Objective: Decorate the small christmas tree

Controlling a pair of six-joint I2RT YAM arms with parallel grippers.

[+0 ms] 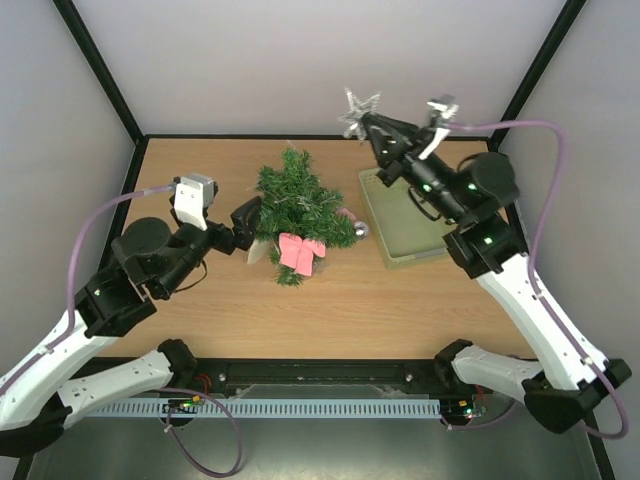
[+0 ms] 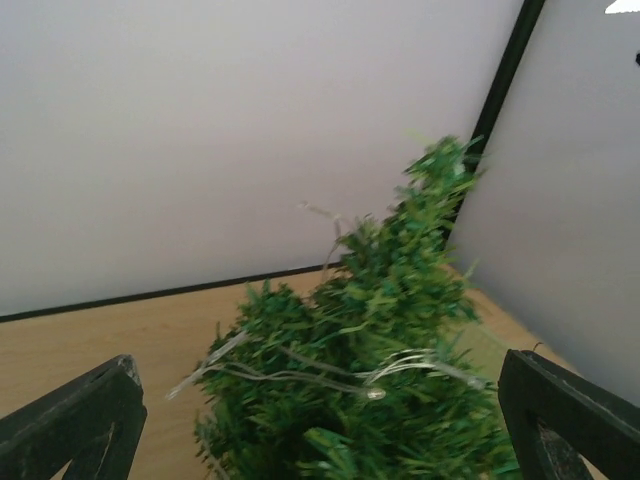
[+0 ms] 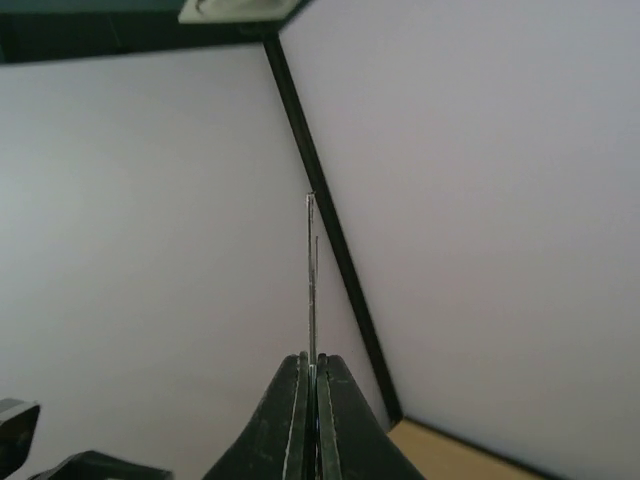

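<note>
The green tree (image 1: 296,196) stands mid-table, a pink bow (image 1: 302,254) and a silver bauble (image 1: 361,229) on its lower part. Thin clear wires run over its branches (image 2: 370,330). Beyond the tree and to its right, a silver star (image 1: 357,113) is raised high, with my right gripper (image 1: 366,126) shut on it. Edge-on in the right wrist view, the star (image 3: 312,270) sticks up from the closed fingertips. My left gripper is open at the tree's left side, its fingers spread wide with foliage showing between them and nothing held.
A pale green basket (image 1: 408,222) sits right of the tree; it looks empty where visible. Bare wooden table (image 1: 250,320) lies in front. White walls with dark frame edges enclose the sides and back.
</note>
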